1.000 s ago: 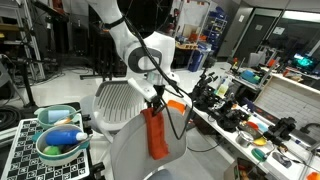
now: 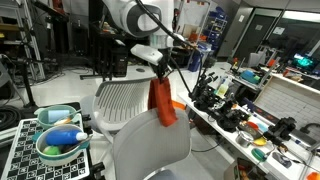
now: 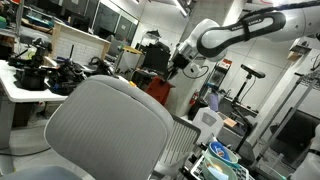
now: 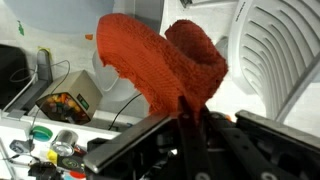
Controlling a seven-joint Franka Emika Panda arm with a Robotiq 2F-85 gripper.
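A red-orange cloth (image 2: 162, 102) hangs from my gripper (image 2: 161, 74), whose fingers are shut on its upper end. Behind it in exterior view 1 is the grey chair back (image 2: 150, 150). The other exterior view shows the cloth (image 3: 148, 84) beyond the top of that chair, its lower part hidden. Bunched at the grip, the cloth (image 4: 160, 62) spreads toward the top left of the wrist view and is pinched between the fingertips.
A second, slatted chair (image 2: 122, 102) stands behind. At the left, bowls (image 2: 62, 143) with coloured items sit near a dark rack. The workbench (image 2: 290, 103) on the right is cluttered with tools. Bare floor (image 2: 208, 152) shows beside the grey chair.
In exterior view 1, my gripper and the cloth have risen and shifted slightly right. The cloth now hangs higher against the chair back, still held.
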